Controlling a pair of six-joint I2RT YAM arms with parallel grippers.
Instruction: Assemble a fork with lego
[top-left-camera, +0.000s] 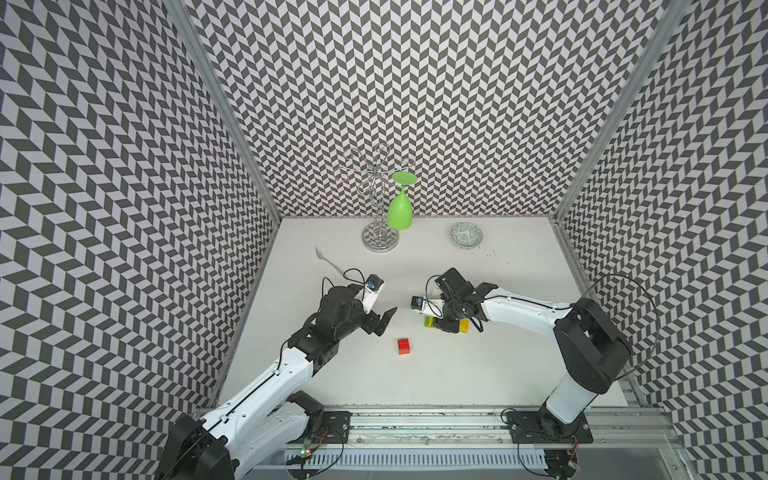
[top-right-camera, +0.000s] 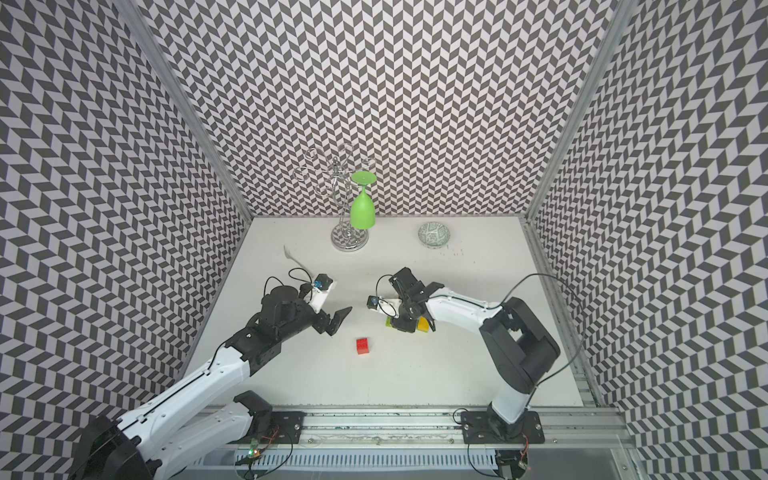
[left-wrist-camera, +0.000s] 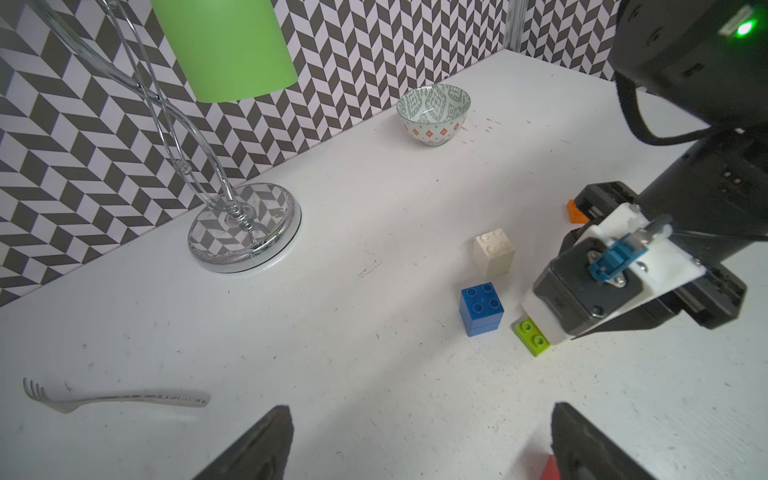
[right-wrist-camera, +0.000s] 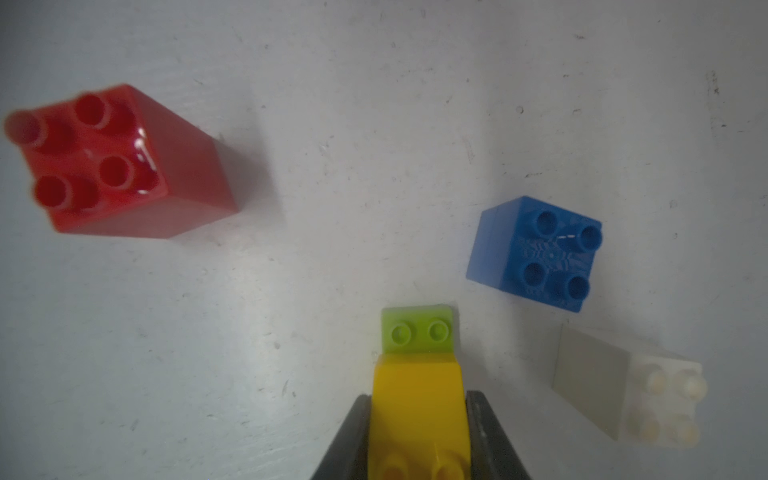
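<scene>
In the right wrist view my right gripper is shut on a yellow brick (right-wrist-camera: 416, 380), held at the end of a lime green strip (right-wrist-camera: 416, 324); whether they are joined I cannot tell. A blue brick (right-wrist-camera: 552, 248) and a white brick (right-wrist-camera: 656, 400) stand beside them, and a red brick (right-wrist-camera: 136, 160) stands apart. My left gripper (top-left-camera: 380, 320) is open above the table, left of the right gripper and behind the red brick. A metal fork (left-wrist-camera: 120, 400) lies at the table's left.
An orange piece (left-wrist-camera: 576, 210) lies partly behind my right gripper. At the back stand a chrome stand (left-wrist-camera: 244, 248) with a green goblet (top-left-camera: 400, 208) and a patterned bowl (left-wrist-camera: 433, 120). The front of the table is mostly clear.
</scene>
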